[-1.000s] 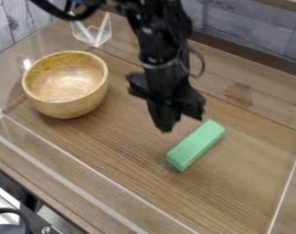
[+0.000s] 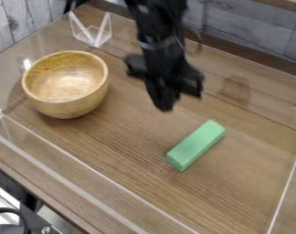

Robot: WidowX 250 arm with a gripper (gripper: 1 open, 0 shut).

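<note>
The black gripper (image 2: 163, 87) hangs over the upper middle of the table, its fingers pointing down and spread apart, with nothing visible between them. A flat green bar (image 2: 195, 144) lies on the table below it to the right, apart from the fingers. A large round wooden bowl (image 2: 65, 78) sits to the left of the gripper.
A small white wire-like object (image 2: 93, 30) stands at the top left, beyond the bowl. The wooden table (image 2: 126, 174) is clear in front of the gripper and at the right, except for the green bar. A dark object with cables shows at the bottom left corner.
About a second ago the gripper was lower, nearer the green bar; now it is higher and farther back, clear of the bar, which lies in much the same place.
</note>
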